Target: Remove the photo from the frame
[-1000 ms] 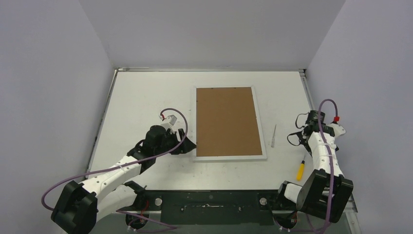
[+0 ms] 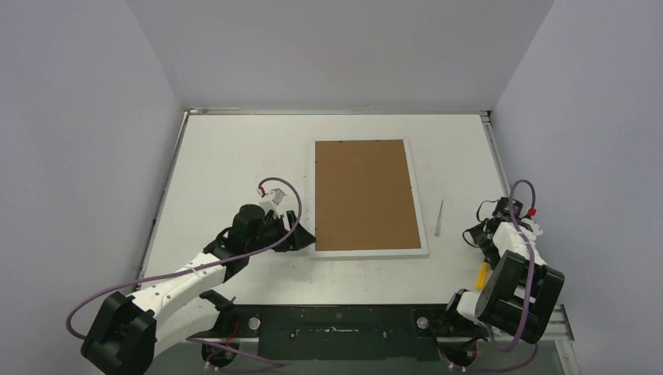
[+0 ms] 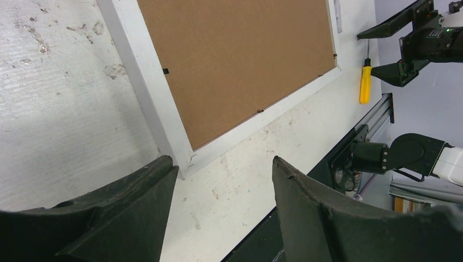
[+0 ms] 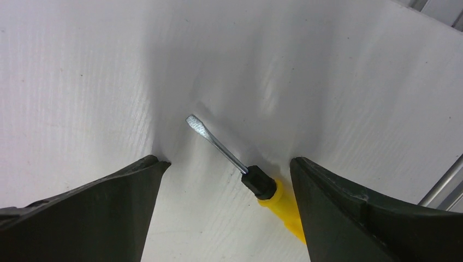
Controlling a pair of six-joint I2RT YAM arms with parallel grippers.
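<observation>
A white photo frame (image 2: 367, 254) lies back side up in the middle of the table, its brown backing board (image 2: 366, 195) showing; any photo is hidden under it. Small dark tabs sit along the board's edges. By the frame's near left corner stands my left gripper, its fingers apart with nothing between them. At the table's right edge my right gripper is open above a screwdriver (image 4: 259, 183) with a yellow handle. The screwdriver's metal shaft lies between the two fingers in that wrist view, untouched; its handle passes behind the right-hand finger.
A thin pale tool (image 2: 439, 219) lies between the frame and my right arm. Bare table (image 2: 234, 164) spreads to the left of the frame. Grey walls (image 2: 602, 117) rise close by the right edge.
My right arm has come back toward the near side and down over the screwdriver, hiding part of it from above. The left arm has barely shifted; the frame is still.
</observation>
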